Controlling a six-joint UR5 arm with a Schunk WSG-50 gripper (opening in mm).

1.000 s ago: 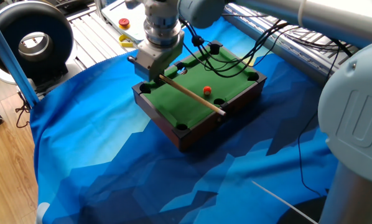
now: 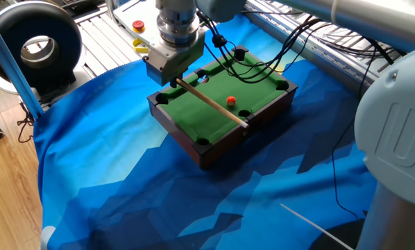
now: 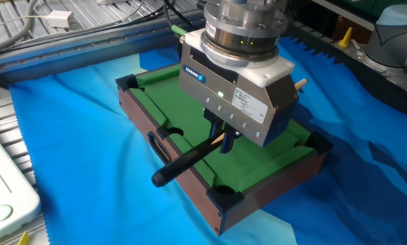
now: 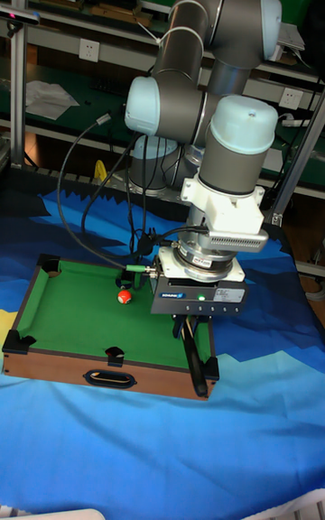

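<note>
A small pool table (image 2: 178,139) with green felt and brown sides lies on the blue cloth. My gripper (image 3: 222,138) is shut on a cue stick (image 2: 214,106), above one end of the table. The cue's pale shaft slants over the felt in exterior view 1, its tip by the near long rail. Its thick black butt (image 3: 180,165) sticks out over the opposite rail in exterior view 2. An orange-red ball (image 2: 231,101) rests on the felt, apart from the cue. Bluish-white light shows through a middle pocket. In exterior view 3 the red ball (image 4: 124,297) is left of the gripper.
Black cables (image 2: 263,69) hang from the arm over the table's far end. A thin white rod (image 2: 315,226) lies on the blue cloth at the front. A red button (image 2: 138,26) stands on a white box behind. Cloth around the table is mostly clear.
The gripper and cue have shifted slightly left since about a second ago. The gripper has also turned a little. The ball and the table look unmoved.
</note>
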